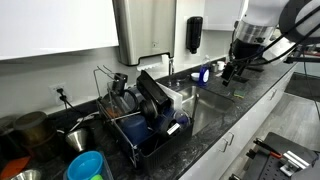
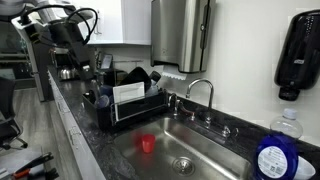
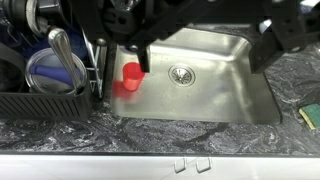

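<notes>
A red cup (image 3: 133, 76) rests in the steel sink (image 3: 225, 95), left of the drain in the wrist view; exterior view 2 shows the same cup (image 2: 148, 143) on the basin floor. My gripper hangs above the sink and counter, its two dark fingers spread wide with nothing between them. In exterior view 1 the gripper (image 1: 233, 72) is high over the counter at the right. Its fingertips are too small there to make out clearly.
A loaded dark dish rack (image 1: 160, 148) stands beside the sink. A chrome faucet (image 2: 209, 100) rises behind the basin. A soap bottle (image 2: 284, 130) and a blue-labelled container (image 2: 275, 160) stand at the sink's far end. A sponge (image 3: 312, 115) lies on the counter.
</notes>
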